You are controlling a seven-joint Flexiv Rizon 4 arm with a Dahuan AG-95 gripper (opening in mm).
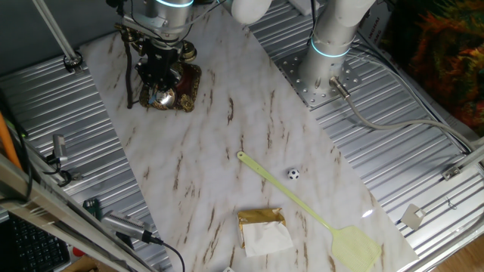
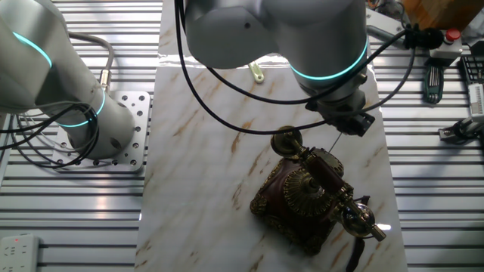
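Observation:
An ornate dark-red and gold old-style telephone [image 2: 291, 200] stands near one end of the marble-patterned board [image 2: 197, 166]. Its handset [image 2: 327, 175] lies across the top of the cradle in exterior view 2. My gripper [image 1: 156, 89] is lowered at the telephone [image 1: 187, 87], covering much of it in exterior view 1. In exterior view 2 the arm's dark wrist end is beside the handset, with the fingers largely hidden. Whether the fingers are apart or closed on anything does not show.
Toward the board's other end lie a yellow-green fly swatter [image 1: 299, 200], a small black-and-white ball [image 1: 293, 174] and a gold-and-white packet [image 1: 265, 233]. A dark cord [image 1: 128, 72] hangs beside the telephone. The robot's base [image 1: 321, 72] stands alongside the board. Mid-board is clear.

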